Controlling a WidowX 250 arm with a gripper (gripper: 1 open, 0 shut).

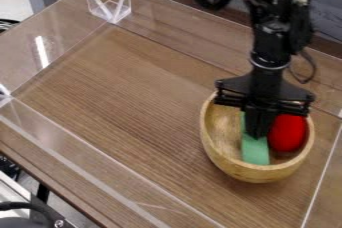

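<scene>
A wooden bowl (223, 156) sits at the right of the table. In it lie a green elongated object (253, 147) and a red rounded object (287, 135) at its right side. My black gripper (262, 108) is down over the back of the bowl, above the green object, hiding part of it. Its fingers look close together; whether anything is between them is hard to see.
A clear plastic holder (112, 5) stands at the back left of the wooden table (107, 102). The middle and left of the table are otherwise bare. A ledge runs along the back.
</scene>
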